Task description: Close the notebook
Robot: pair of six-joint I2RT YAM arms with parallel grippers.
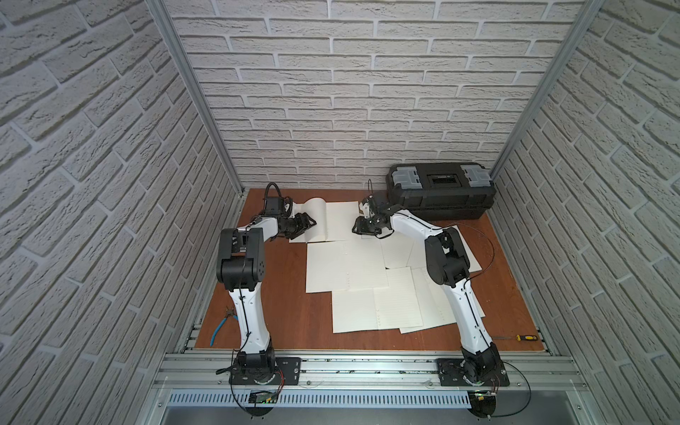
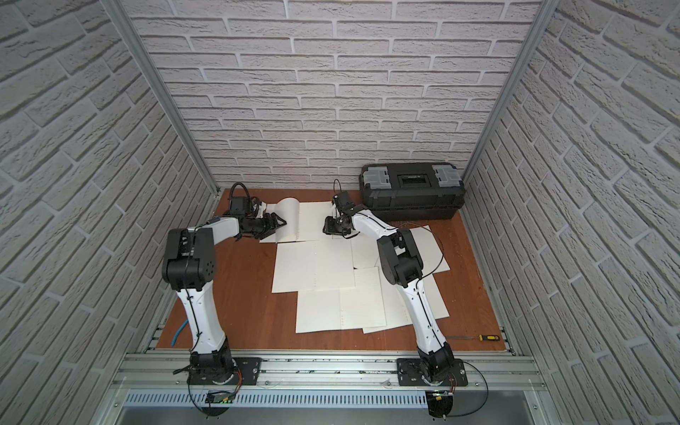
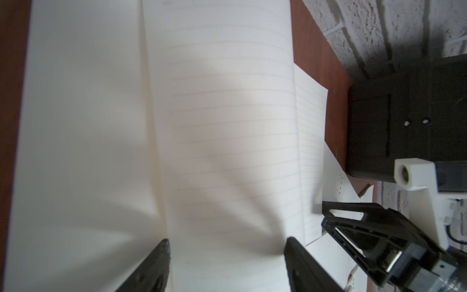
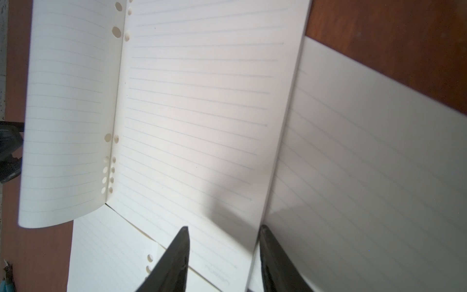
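Observation:
An open notebook (image 1: 341,219) lies at the back left. Its left pages (image 3: 223,121) arch up and curl toward the spine. My left gripper is at that left side, fingers spread either side of the raised pages; whether they touch is unclear. My right gripper stands open at the notebook's right edge, one finger (image 4: 270,258) by that edge; nothing visible is held between its fingers.
Several other open notebooks (image 1: 375,308) cover the middle and right. A black toolbox (image 1: 439,194) stands at back right. Pliers (image 1: 224,324) and a screwdriver (image 1: 525,337) lie near the front corners. Bare wood shows front left.

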